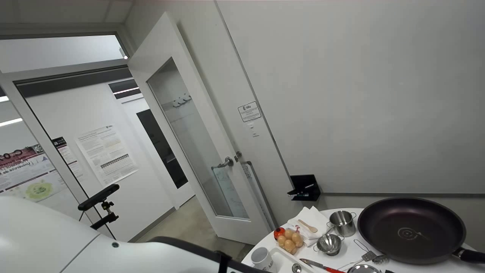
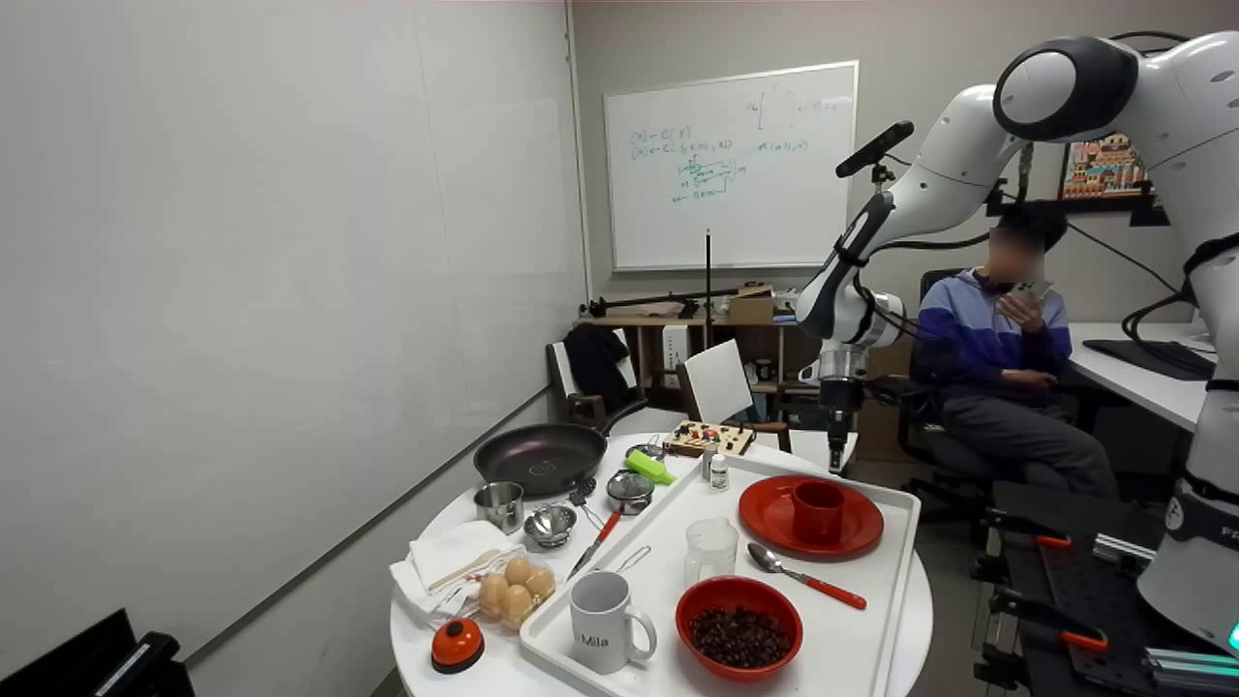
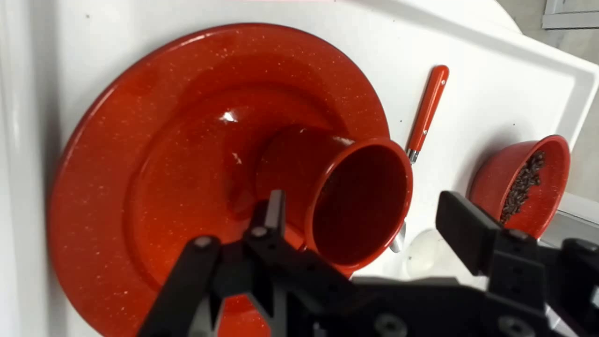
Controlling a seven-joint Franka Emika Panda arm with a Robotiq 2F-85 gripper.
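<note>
My gripper has its fingers apart, one black finger (image 3: 275, 216) on the near side of a red cup (image 3: 362, 202) and the other out past the cup's mouth in the wrist view. Nothing shows gripped. The cup stands on a speckled red plate (image 3: 185, 112), towards one side of it. From exterior view 2, the gripper (image 2: 836, 455) points down just above and behind the cup (image 2: 819, 511), over the far part of the tray. The lower part of the cup is partly hidden by the fingers in the wrist view.
On the white tray (image 2: 865, 651) are a red-handled spoon (image 2: 831, 590), a red bowl (image 2: 740, 674) of dark beans, a clear glass (image 2: 710, 548) and a white mug (image 2: 600, 621). A large pan (image 2: 540, 457), eggs and metal utensils crowd the table beside it.
</note>
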